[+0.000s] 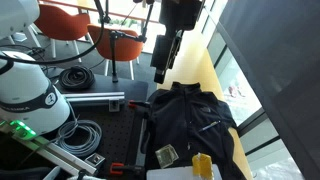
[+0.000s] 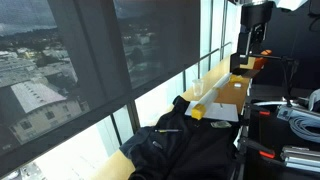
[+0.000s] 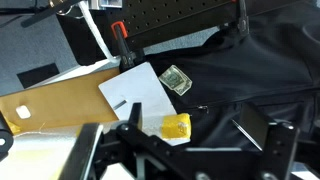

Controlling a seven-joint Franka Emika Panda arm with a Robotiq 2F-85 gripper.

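My gripper hangs in the air above the table, its two dark fingers spread wide at the bottom of the wrist view with nothing held between them. Below lies a black jacket, spread out and creased. A roll with a yellow end runs beneath the fingers, partly hidden by them. Beside it rests a white sheet with a thin pen-like item on it. A small folded dollar bill lies against the jacket. On the dark cloth is a slim silver item.
A black perforated plate with brackets borders the work area near the robot base. Coiled cables lie beside that base. Windows and a dark blind line the far side. Orange chairs stand beyond.
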